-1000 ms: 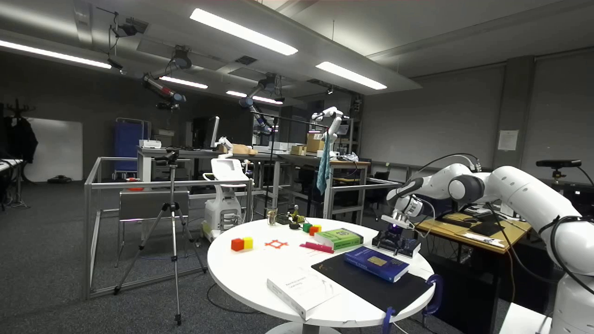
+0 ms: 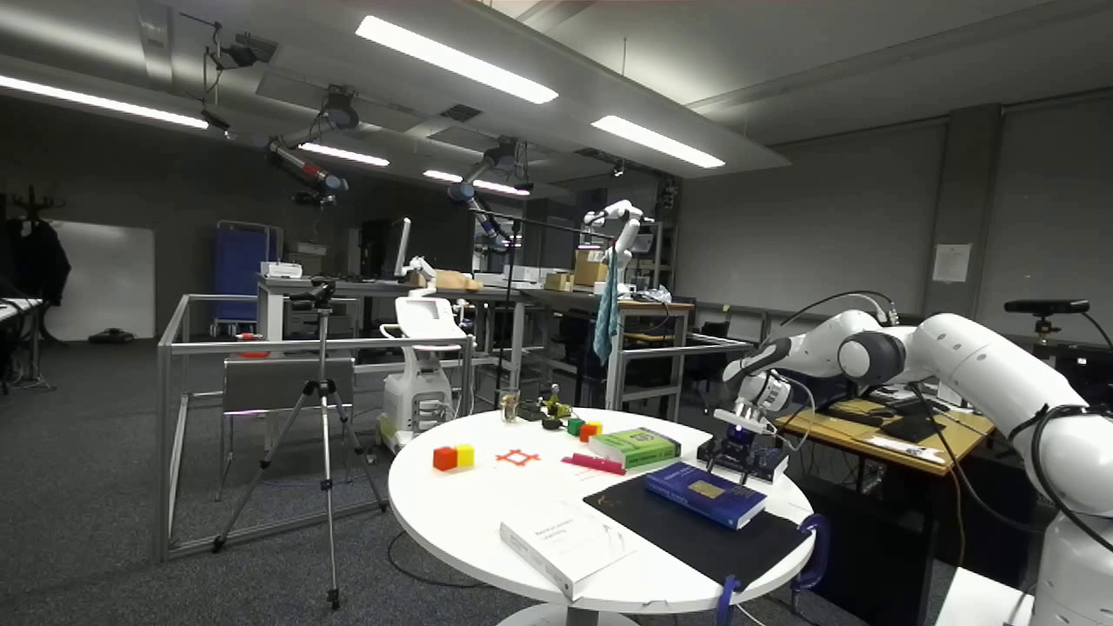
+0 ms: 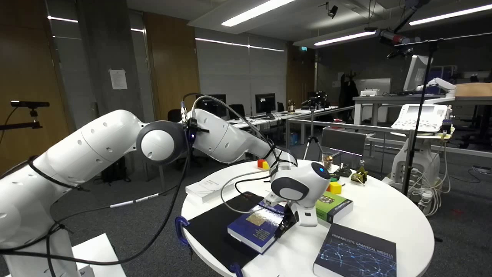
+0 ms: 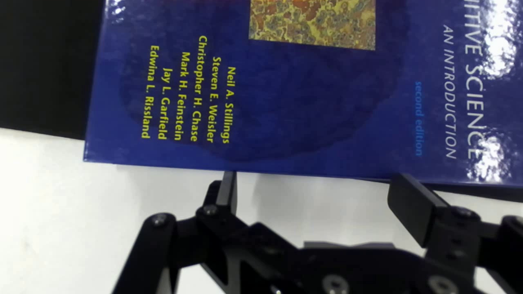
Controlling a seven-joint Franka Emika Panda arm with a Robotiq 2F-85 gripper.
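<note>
A thick blue book (image 4: 314, 112), titled as an introduction with "second edition" on its cover, lies flat with the black mat (image 2: 626, 506) beneath it. In the wrist view my gripper is open, its two fingers spread wide along the book's long edge. Both fingertips reach that edge; whether they touch it I cannot tell. White tabletop shows between the fingers, with nothing held. From the second exterior view, the gripper (image 3: 282, 224) points down at the side of the blue book (image 3: 258, 224), on the side toward the dark book.
Around it on the round white table (image 3: 387, 207) lie a dark book (image 3: 357, 251), a green book (image 3: 333, 205) and a white book (image 3: 205, 188). Blue clamps (image 2: 816, 551) grip the table edge. Colored blocks (image 2: 445, 458) and a red marker (image 2: 595, 463) sit farther off.
The arm and gripper have come down slightly beside the blue book. The books and other table items stay where they were.
</note>
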